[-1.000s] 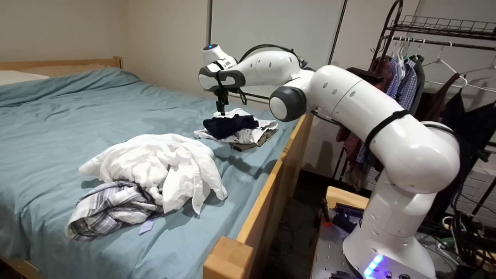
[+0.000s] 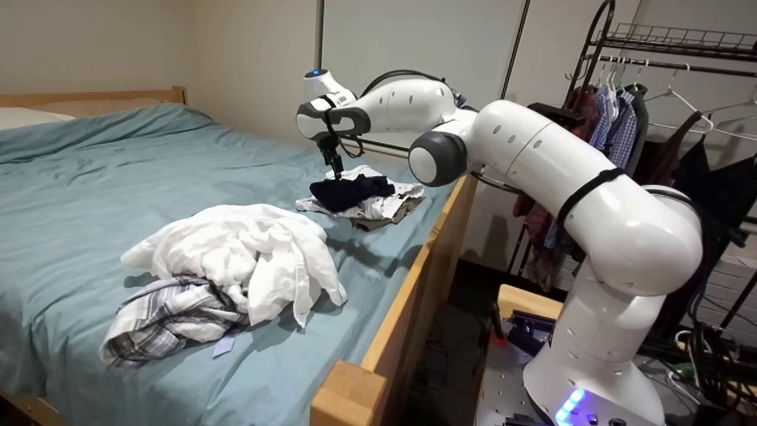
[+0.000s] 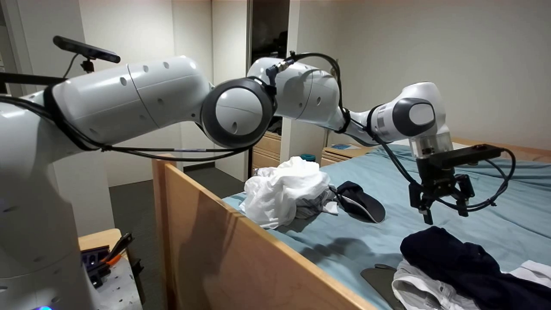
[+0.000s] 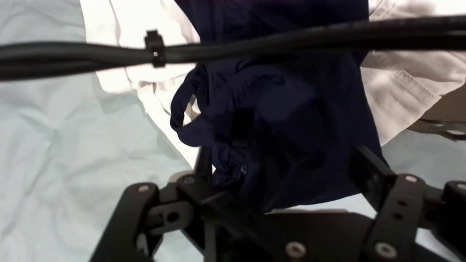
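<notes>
A dark navy garment (image 2: 352, 192) lies on top of a small stack of clothes near the bed's side rail. Under it are white clothing (image 2: 387, 205) and an olive-brown piece (image 3: 383, 283). My gripper (image 3: 447, 211) hangs above the navy garment, pointing down, open and with nothing held. In the wrist view the fingers (image 4: 370, 168) stand wide apart with the navy cloth (image 4: 288, 104) below and between them; a black cable crosses the picture and hides part of the cloth.
On the teal bed (image 2: 234, 170) lies a heap of white cloth (image 2: 245, 241) with a plaid shirt (image 2: 167, 319). Beside the heap is a dark cap (image 3: 359, 201). A wooden side rail (image 3: 227, 227) stands between my base and the bed. The bed's middle is clear.
My gripper has shifted slightly left in exterior view 1 and is tilted a little differently. The clothes have not moved.
</notes>
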